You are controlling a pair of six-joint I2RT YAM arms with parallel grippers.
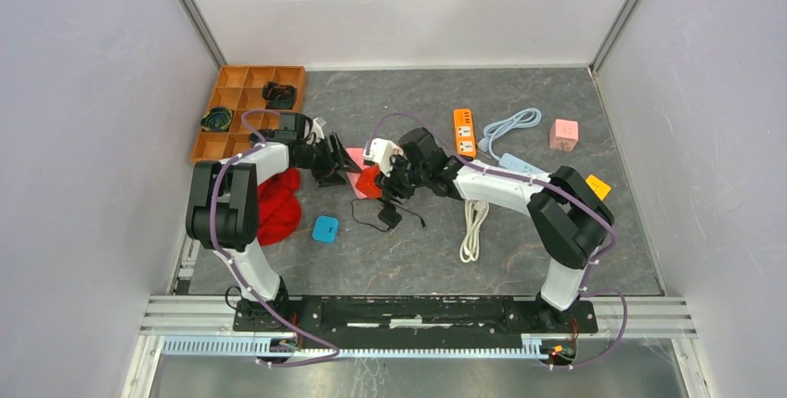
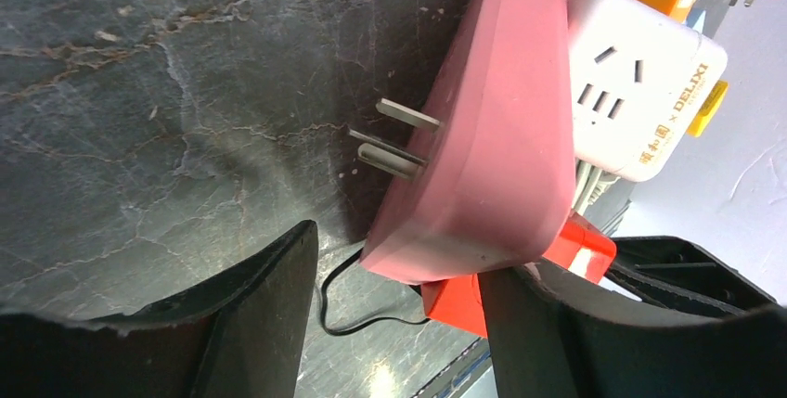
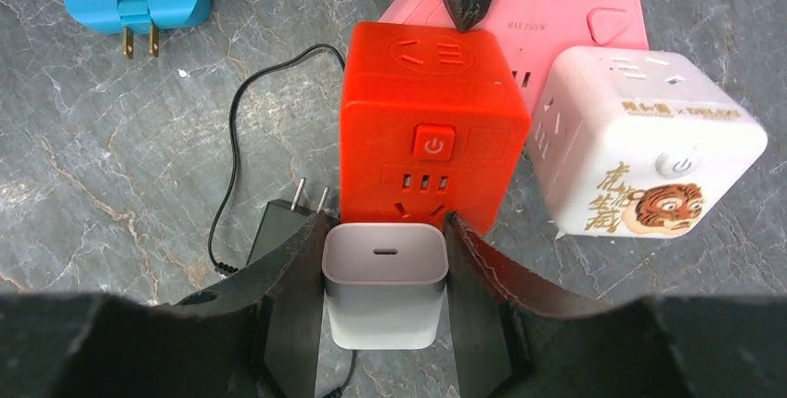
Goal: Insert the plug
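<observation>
My right gripper is shut on a small white plug (image 3: pixel 384 296), held against the lower side of the red cube socket (image 3: pixel 432 120). A pink power strip (image 2: pixel 483 110) with pins on one side lies beside the red socket, partly behind it. My left gripper stands open at the pink strip's end, one finger close to it. In the top view the two grippers (image 1: pixel 339 166) face each other over these pieces.
A white cube socket (image 3: pixel 650 147) sits beside the red one. A black adapter (image 1: pixel 390 215), a blue adapter (image 1: pixel 325 229), red cloth (image 1: pixel 277 212) and wooden tray (image 1: pixel 232 92) are nearby. Coiled cables and other sockets lie on the right.
</observation>
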